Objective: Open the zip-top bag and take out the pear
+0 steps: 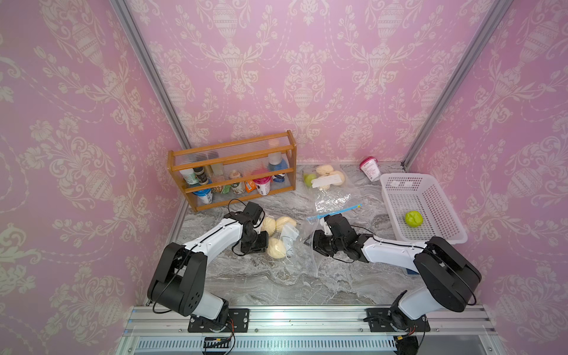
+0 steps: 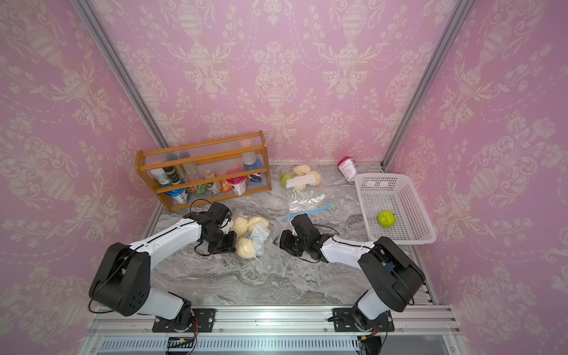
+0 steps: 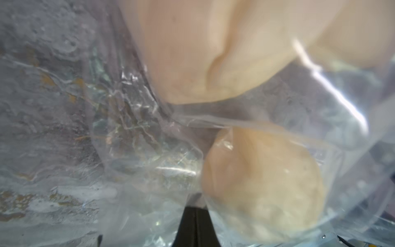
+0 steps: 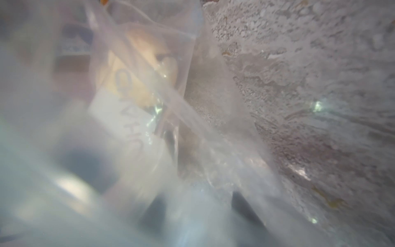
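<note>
A clear bag (image 1: 290, 235) lies mid-table, with several pale, rounded fruits inside and a white label (image 2: 258, 238) at its right part. One round fruit (image 1: 275, 249) is nearest the front; which fruit is the pear I cannot tell. My left gripper is shut at the bag's left side, beside a pale fruit (image 3: 267, 181); clear film surrounds its tips, and whether any is pinched is unclear. At the bag's right end, my right gripper has its fingers (image 4: 244, 210) apart, blurred behind loose film; no fruit shows between them.
Behind lies another clear bag (image 1: 331, 201) with a blue zip, holding pale fruits and a green one. A white basket (image 1: 437, 207) with a green item (image 1: 413, 219) stands right, a tipped pink-and-white cup (image 1: 371, 169) near it. The wooden rack (image 1: 236, 159) is back left. Front table is clear.
</note>
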